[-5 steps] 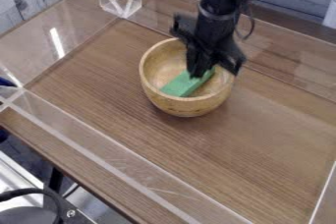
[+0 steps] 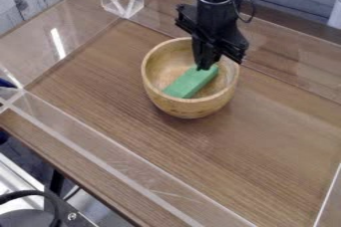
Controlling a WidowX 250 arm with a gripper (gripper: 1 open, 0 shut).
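A wooden bowl (image 2: 164,97) sits in the middle of the table (image 2: 94,121) with a green rectangular block (image 2: 190,82) lying inside it. My dark gripper (image 2: 205,59) hangs over the back part of the bowl, its fingertips just above or at the block's far end. It looks shut, with nothing visible between its fingers; whether it touches the block is not clear.
A clear plastic angular object (image 2: 123,2) stands at the back left. The table is clear to the left, right and front of the bowl. A black round object with cabling is at the bottom left corner.
A second ago it was also low over the bowl. The bowl and block look unmoved.
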